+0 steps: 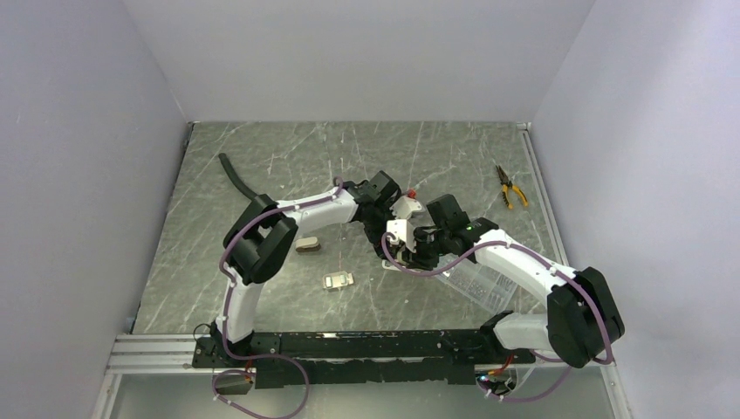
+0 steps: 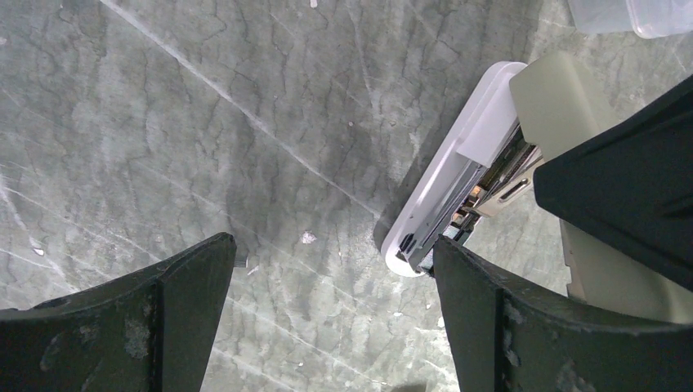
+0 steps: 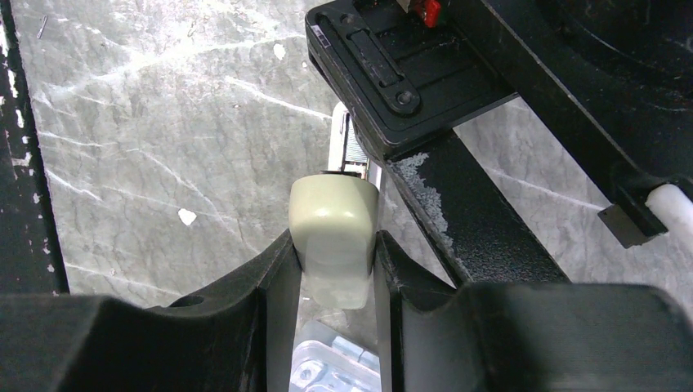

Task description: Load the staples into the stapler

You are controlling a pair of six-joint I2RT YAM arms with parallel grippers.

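Observation:
The stapler [image 2: 445,167] has a white base and a cream top cover [image 3: 333,216], raised to bare the metal channel. My right gripper is shut on that cover, one finger to each side. In the left wrist view, my left gripper stands open; its right-hand fingertip overlaps the stapler's front end, and no object is gripped. A finely ridged silver strip [image 2: 432,256] shows at that end; whether it is staples I cannot tell. From above, both grippers hide most of the stapler. A small tray [image 1: 338,280] with a pale piece in it lies nearer the front.
A clear compartment box [image 1: 480,281] lies close under the right arm. Pliers [image 1: 509,186] rest at the back right, a black tube [image 1: 234,175] at the back left. A small beige object [image 1: 307,244] sits below the left forearm. The table's front left is clear.

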